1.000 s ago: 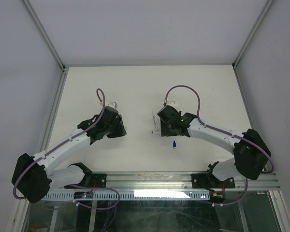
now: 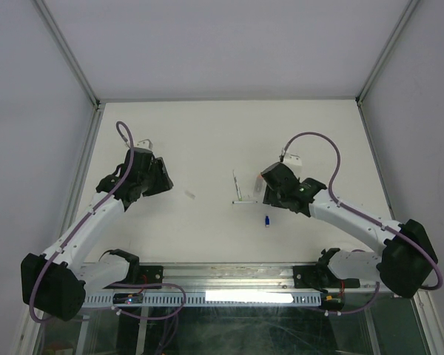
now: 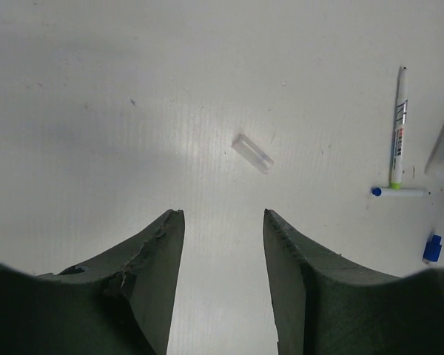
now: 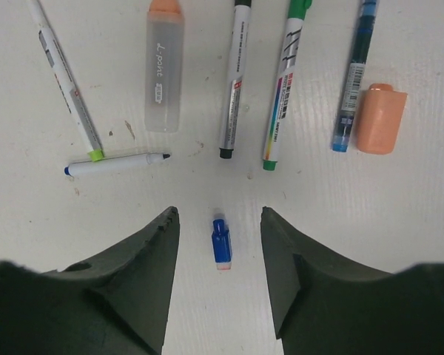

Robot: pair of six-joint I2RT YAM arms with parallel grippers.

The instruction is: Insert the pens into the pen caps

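My left gripper is open over bare table, near a small clear cap. My right gripper is open around the position of a blue cap as seen from above. Pens lie uncapped or capped on the table: a lime-tipped white pen, a horizontal white pen, a black-ended pen, a green pen and a dark blue pen.
An orange-topped clear bottle and an orange block-like object lie among the pens. The left and back of the white table are largely free.
Both grippers have moved apart since a second ago, the left one leftward and the right one rightward. The objects on the table look unmoved.
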